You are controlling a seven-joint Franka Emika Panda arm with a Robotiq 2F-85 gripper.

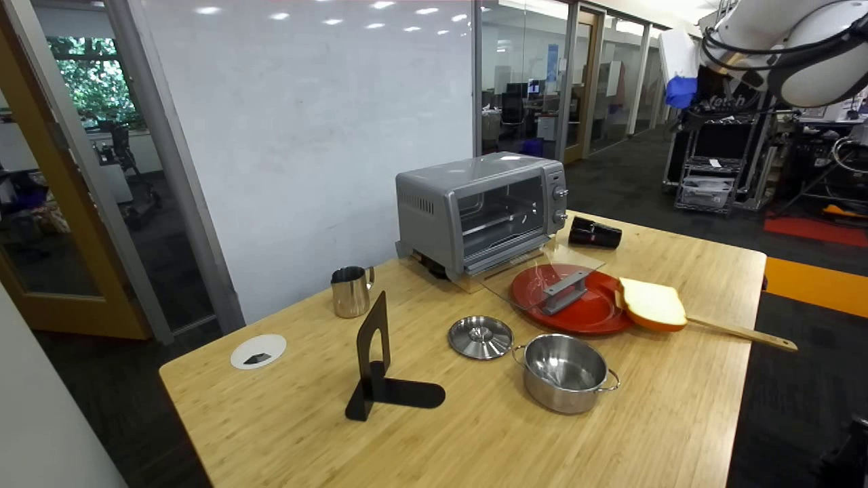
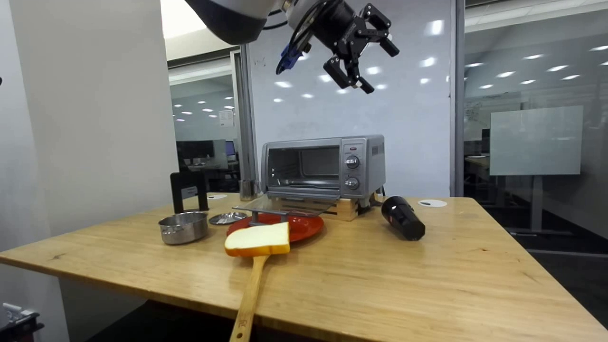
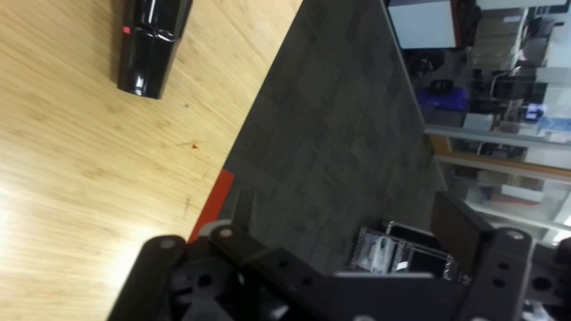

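Note:
High above the table, my gripper (image 2: 378, 66) stands open, its fingers wide apart with nothing between them. In the wrist view a finger (image 3: 461, 235) is dark and blurred. A grey toaster oven (image 1: 488, 207) has its glass door (image 1: 521, 280) lowered over a red plate (image 1: 598, 313). A bread slice (image 1: 653, 302) lies on the head of a wooden spatula (image 1: 736, 329) at the plate's near edge. The spatula's handle sticks out past the table edge. A black cup-like object (image 2: 403, 217) lies on its side right of the oven, well below my gripper.
A steel pot (image 1: 563, 378) and its lid (image 1: 480, 337) sit left of the plate. Farther left are a black bookend (image 1: 374, 370) and a metal pitcher (image 1: 350, 293). The table's right part (image 2: 456, 273) is clear.

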